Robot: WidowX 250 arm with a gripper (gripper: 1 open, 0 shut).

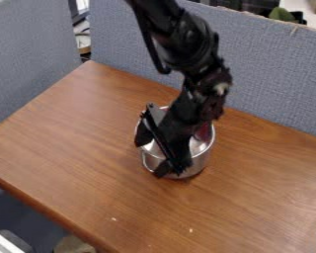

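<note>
A silver metal pot [197, 158] stands on the wooden table, right of its centre. My black gripper [164, 148] is lowered over it, hiding most of the inside, with its fingers at the pot's left and front part. The gripper is open by its shape, though what lies between the fingers is hidden. A red object in the pot is almost entirely hidden behind the gripper.
The wooden table [68, 148] is clear to the left and right of the pot. Grey padded partitions [279, 79] border the back and the left side.
</note>
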